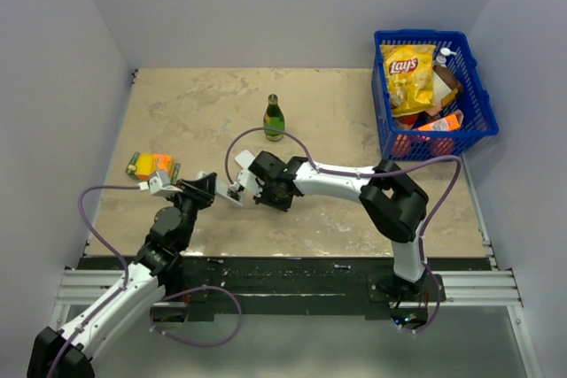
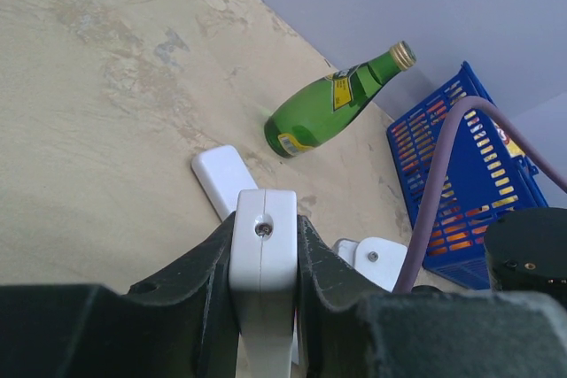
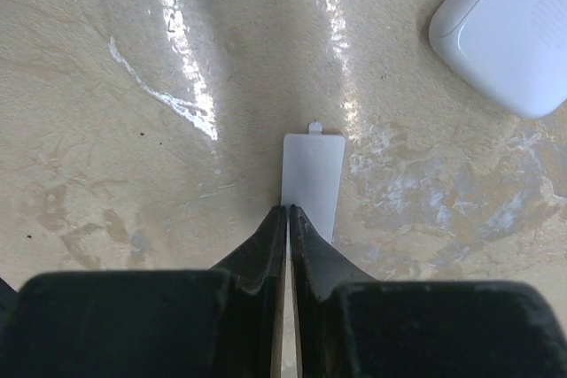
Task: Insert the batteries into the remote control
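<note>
My left gripper point(image 1: 205, 189) is shut on the white remote control point(image 2: 263, 281), held upright in the left wrist view. My right gripper is low at the table, its fingertips together on the near part of a small white battery cover point(image 3: 313, 165), which lies flat with its tab pointing away. A rounded white object point(image 3: 500, 28) lies beyond it, at upper right in the right wrist view. Whether batteries are in the remote cannot be seen clearly.
A green bottle point(image 1: 274, 117) stands behind the arms. A blue basket point(image 1: 478, 104) of snacks is at back right. Yellow-orange battery packs point(image 1: 152, 165) lie at left. The table's front middle is clear.
</note>
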